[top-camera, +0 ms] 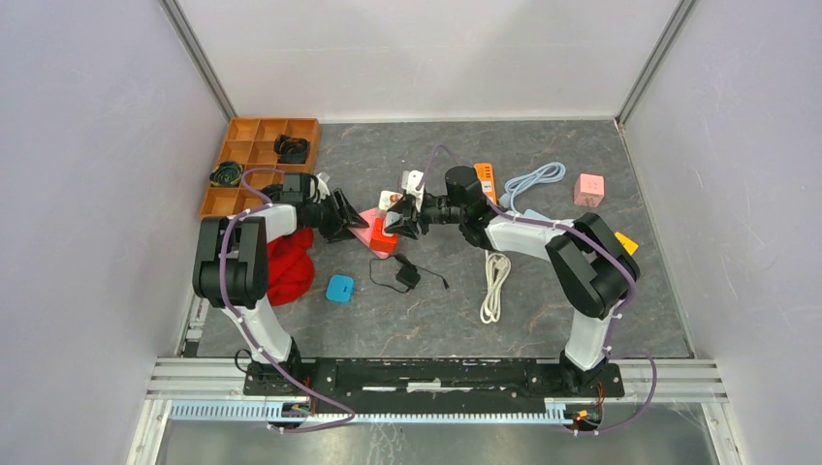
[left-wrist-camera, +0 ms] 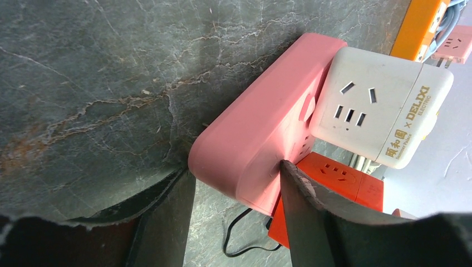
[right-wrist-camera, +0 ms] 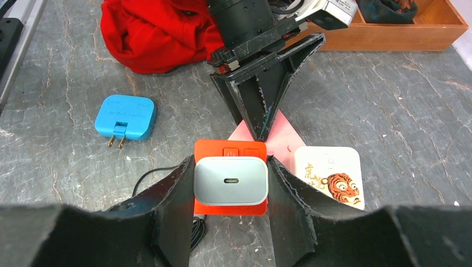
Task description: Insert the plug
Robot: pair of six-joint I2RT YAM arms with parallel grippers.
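My left gripper has its fingers around the end of a pink power strip [left-wrist-camera: 261, 117], fingertips against it. A red socket block [left-wrist-camera: 345, 178] rests by the strip; beside them is a white Delixi cube [left-wrist-camera: 378, 105] with a tiger picture on one face [right-wrist-camera: 325, 175]. My right gripper is shut on a small white charger [right-wrist-camera: 230, 189] with a slot in its face, held at the red block; its prongs are hidden in the right wrist view.
A blue adapter [top-camera: 339, 288], a black adapter with cable [top-camera: 407, 276], a red cloth [top-camera: 289, 266], a wooden tray [top-camera: 242, 136], an orange strip [top-camera: 485, 172], coiled cables and a pink cube [top-camera: 588, 190] lie around. The front middle is fairly clear.
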